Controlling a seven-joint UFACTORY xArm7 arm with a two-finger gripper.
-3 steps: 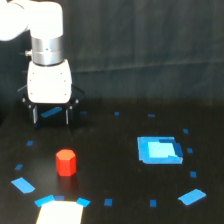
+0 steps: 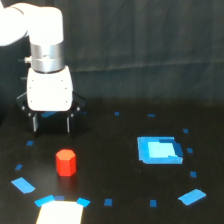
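A red hexagonal block (image 2: pixel 66 162) rests on the dark table at the left. My gripper (image 2: pixel 53 124) hangs behind and above it from the white arm, its two dark fingers spread wide apart. No object shows between them, and they are apart from the red block. On the right lies a blue square tray (image 2: pixel 143 147) with a white patch (image 2: pixel 160 150) inside it; no block shows in the tray.
A pale block-like thing (image 2: pixel 60 213) is cut off by the bottom edge, below the red block. Blue tape strips (image 2: pixel 23 185) and several small blue squares mark the table. Between the red block and the tray the surface is free of objects.
The arm and gripper have come lower and slightly nearer the red block. The fingers remain spread. Red block and tray have stayed in place.
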